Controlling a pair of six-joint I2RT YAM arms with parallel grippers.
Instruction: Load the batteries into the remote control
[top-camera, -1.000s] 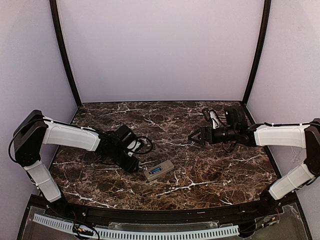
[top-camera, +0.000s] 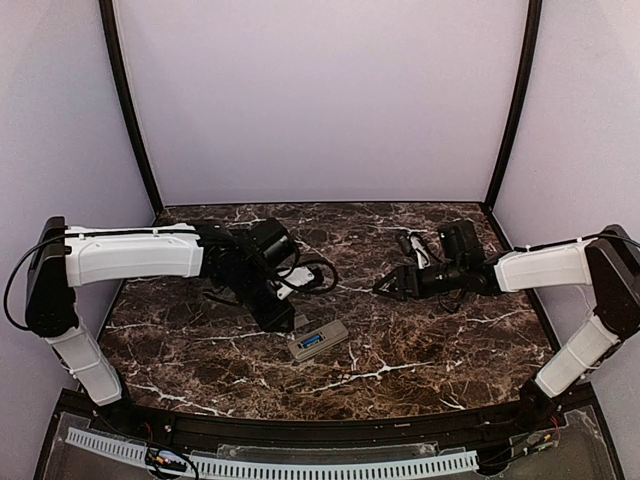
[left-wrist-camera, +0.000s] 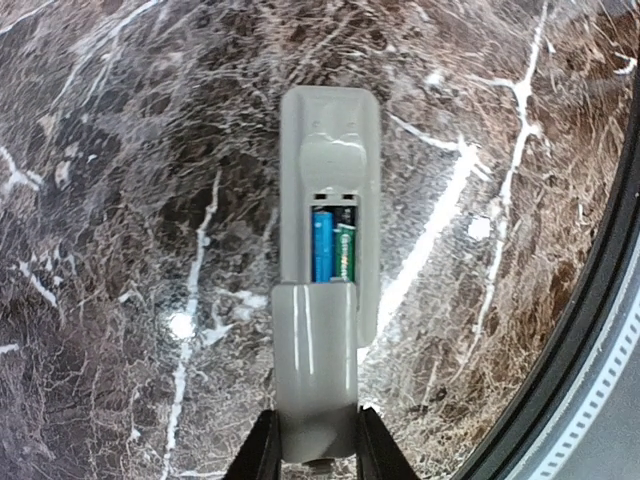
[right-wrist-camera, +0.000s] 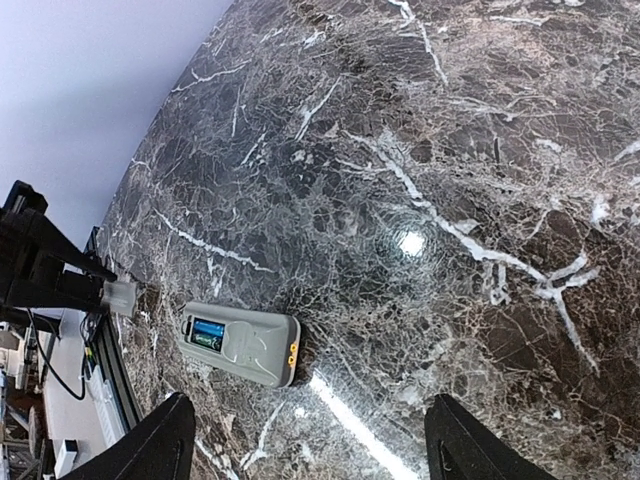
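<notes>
The grey remote control (top-camera: 318, 341) (left-wrist-camera: 331, 146) (right-wrist-camera: 262, 350) lies on the marble table, its back compartment uncovered, holding a blue battery (left-wrist-camera: 323, 245) and a green battery (left-wrist-camera: 344, 254); whether both are fully seated I cannot tell. My left gripper is shut on the grey battery cover (left-wrist-camera: 315, 355), held above the table beside the remote and overlapping its lower end in the left wrist view. My right gripper (top-camera: 390, 283) hovers right of and behind the remote, open with nothing between its fingers.
The marble tabletop (top-camera: 450, 360) is clear around the remote. The dark table edge with a perforated strip (top-camera: 270, 464) runs along the front; pale walls stand at back and sides.
My left gripper has risen and moved right toward the remote since the earlier top view. The right arm has shifted only slightly; the remote lies in the same place.
</notes>
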